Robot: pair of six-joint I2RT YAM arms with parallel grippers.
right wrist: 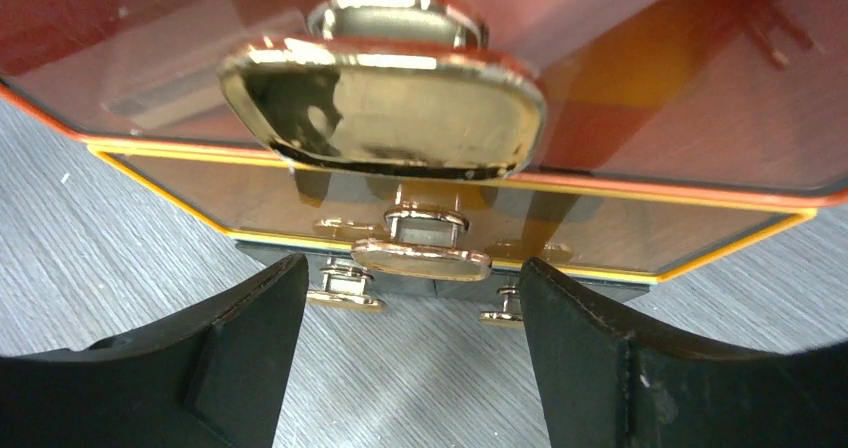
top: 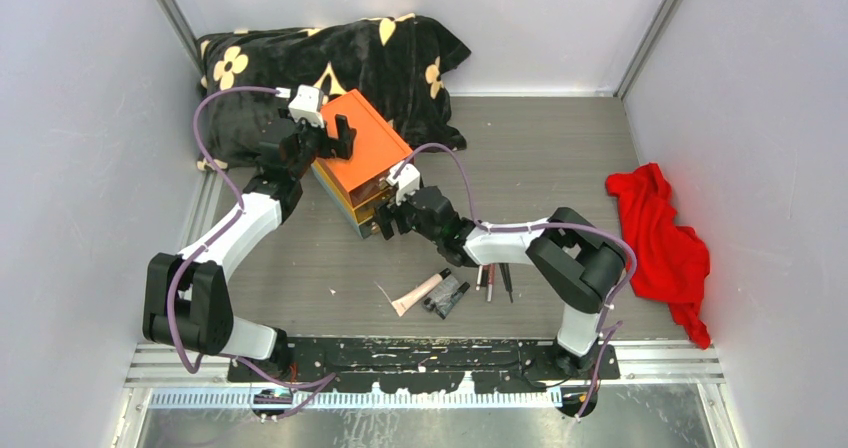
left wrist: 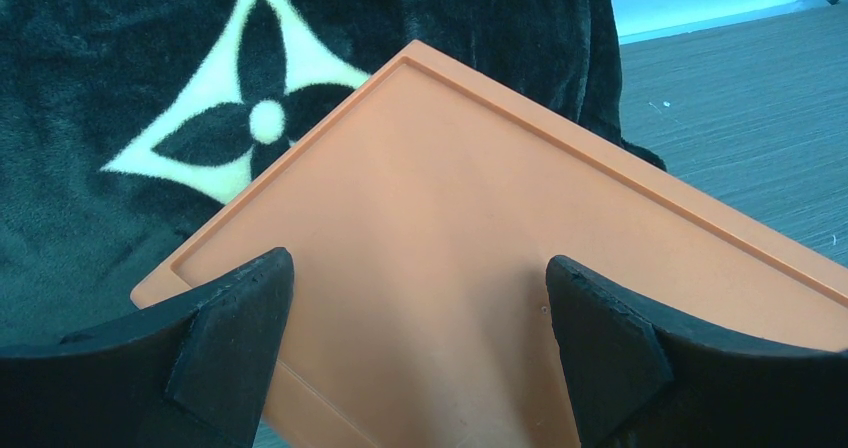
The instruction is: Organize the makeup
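A stacked drawer box with an orange top [top: 365, 138] sits at the back left. My left gripper rests over that top, its two fingers apart with only the flat lid between them. My right gripper stands open at the drawer fronts, its fingers either side of the middle drawer's gold knob [right wrist: 420, 261], below the top drawer's larger knob [right wrist: 380, 108]. Makeup tubes [top: 420, 293] and several pencils [top: 490, 286] lie on the table's front part, the pencils partly hidden by my right arm.
A black patterned blanket [top: 260, 68] lies behind the box, and a red cloth [top: 650, 238] lies at the right. The table [top: 540, 148] is bare at the back right.
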